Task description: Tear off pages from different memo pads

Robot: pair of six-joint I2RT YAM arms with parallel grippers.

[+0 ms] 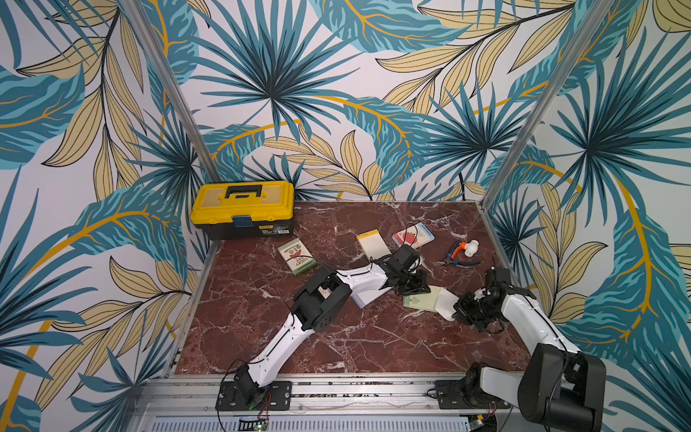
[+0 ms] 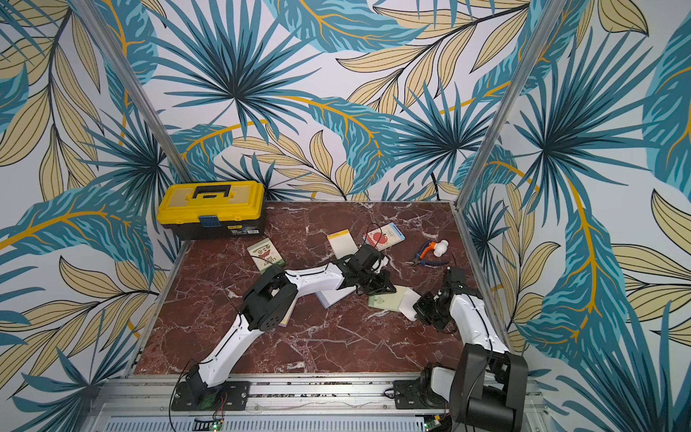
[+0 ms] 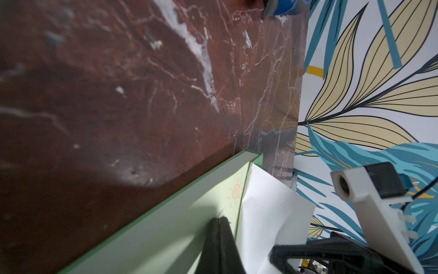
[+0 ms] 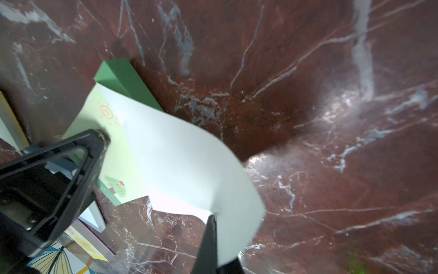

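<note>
A green-edged memo pad [image 1: 416,301] lies on the table with pale green printed sheets on top. My left gripper, shut with nothing seen between its fingers, points down onto these sheets. Turned over to the pad's right, a white page [image 4: 178,155] still meets the pad [image 4: 121,159] along one edge. The free corner of that page is pinched by my right gripper, which is shut, and the paper bows near the fingertips. In the top left view the page [image 1: 445,305] spans from pad to right gripper [image 1: 460,311].
Other memo pads lie around: a brown-and-green one [image 1: 296,255], a yellow-topped one [image 1: 373,244], a red-and-blue one [image 1: 413,235], and two under the left arm. Pliers [image 1: 460,262] lie back right; a yellow toolbox [image 1: 243,208] stands back left. The front table is clear.
</note>
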